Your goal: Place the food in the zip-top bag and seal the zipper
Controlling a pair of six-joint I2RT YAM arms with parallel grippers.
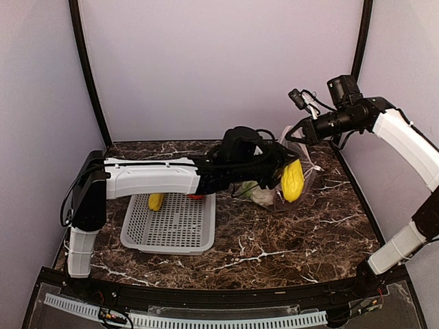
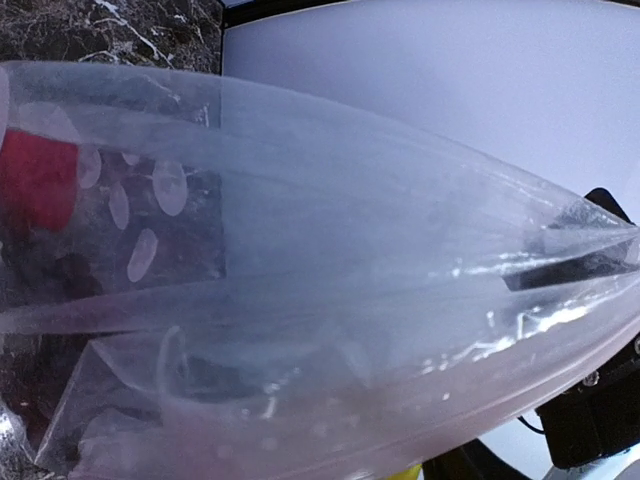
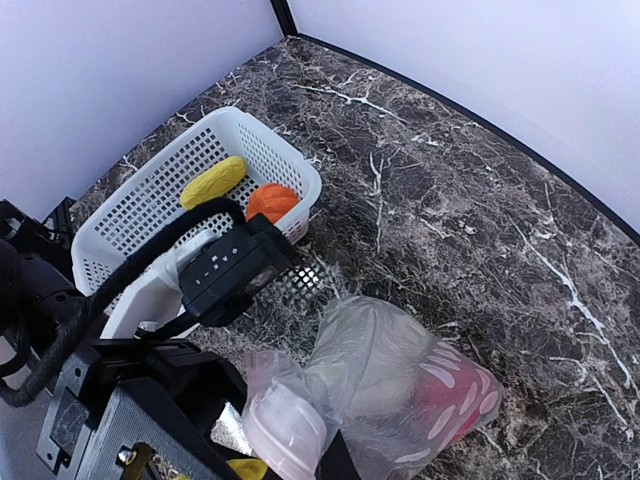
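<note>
A clear zip bag (image 3: 400, 390) with red and pale contents hangs and rests at the right of the table, its top pinched by my right gripper (image 1: 298, 133), which is shut on it. My left gripper (image 1: 281, 161) is at the bag's mouth, with a yellow food item (image 1: 293, 181) just below its fingers; whether it still touches it is hard to tell. The left wrist view is filled by translucent bag film (image 2: 350, 220), and that gripper's fingers are hidden there.
A white basket (image 1: 167, 233) at the left holds a yellow item (image 3: 213, 180) and an orange one (image 3: 270, 202). The front right of the table is bare.
</note>
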